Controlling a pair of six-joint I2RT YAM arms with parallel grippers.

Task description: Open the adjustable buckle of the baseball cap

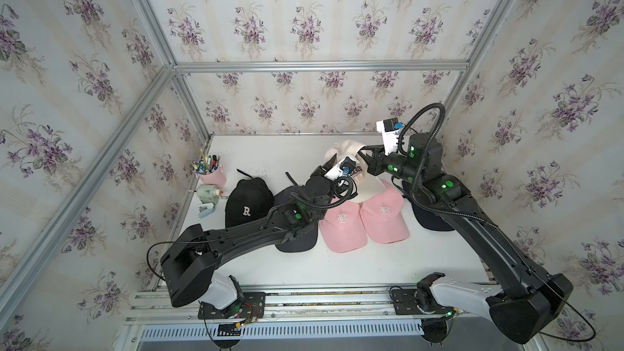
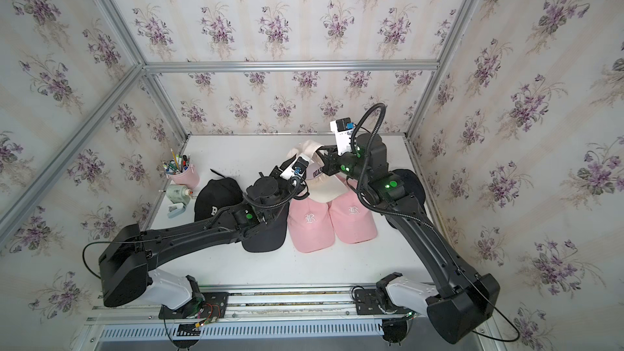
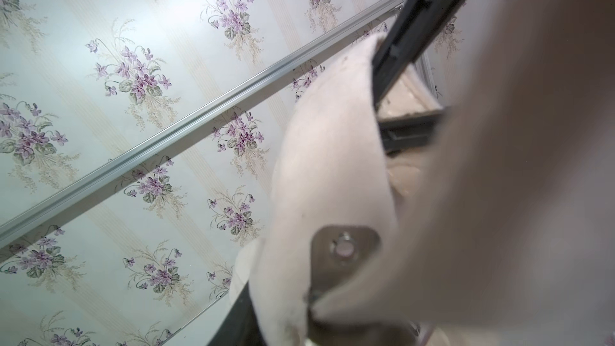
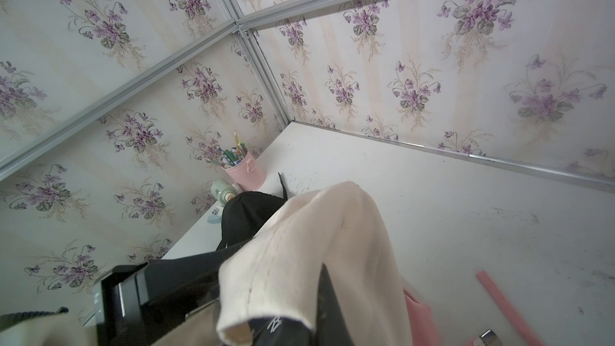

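A cream baseball cap (image 1: 368, 187) with dark lettering is held up off the table between my two arms. Its back strap hangs close in the left wrist view, with the metal buckle plate (image 3: 342, 251) and its round hole facing me; blurred cloth covers the right side. My right gripper (image 1: 365, 154) is shut on the cap's cloth edge, its dark fingers (image 3: 410, 25) reaching it from the upper right in the left wrist view. On the cap's left side is my left gripper (image 1: 328, 163); one finger (image 3: 238, 321) shows beside the strap, and its other finger is hidden.
Two pink caps (image 1: 343, 226) lie beneath, in front of the cream cap. Black caps (image 1: 249, 201) lie to the left and another dark cap (image 1: 430, 217) at the right. A pink pen cup (image 1: 212, 174) stands at the back left. The table's back strip is otherwise free.
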